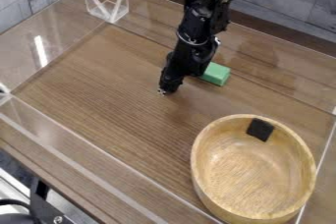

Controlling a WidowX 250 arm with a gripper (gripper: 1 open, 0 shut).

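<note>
My black gripper [171, 84] points down at the wooden table, its fingertips low at the middle, shut; nothing clearly shows between them. Right behind it lies a green block [215, 74], partly hidden by the arm. A beige round container [252, 187] stands at the front right, with a black piece [260, 130] at its back rim.
The table [92, 100] is clear to the left and in front of the gripper. White bracket-like pieces [108, 4] stand at the back left. A grey wall runs along the back right.
</note>
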